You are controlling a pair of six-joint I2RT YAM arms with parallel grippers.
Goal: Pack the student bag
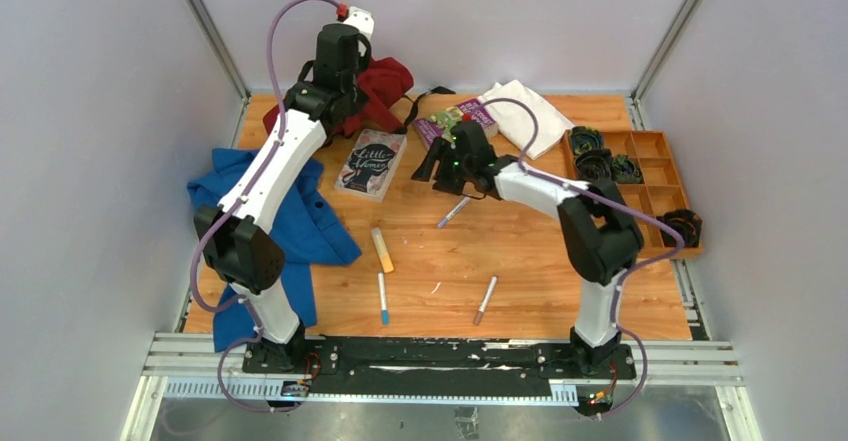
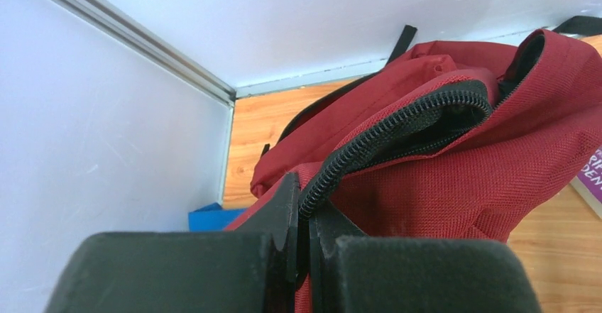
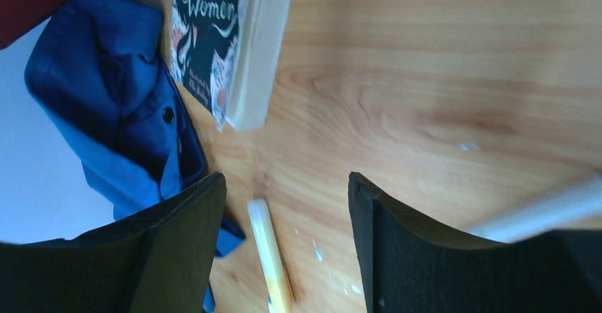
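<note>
The red bag [image 1: 385,86] is lifted at the back left, my left gripper shut on its zipped edge; its dark zip [image 2: 397,125] curves away from the fingers. The Little Women book [image 1: 368,166] lies bare on the table below the bag; a purple-green book [image 1: 470,111] lies to its right. My right gripper hangs over the middle table with fingers apart and nothing between them, near the Little Women book. Markers [image 1: 383,296] and a yellow glue stick [image 1: 382,249] lie toward the front.
A blue garment [image 1: 235,176] covers the left side. A white cloth [image 1: 540,121] lies at the back right. A wooden organiser [image 1: 660,171] with dark bundles stands on the right. The front middle is mostly clear apart from markers.
</note>
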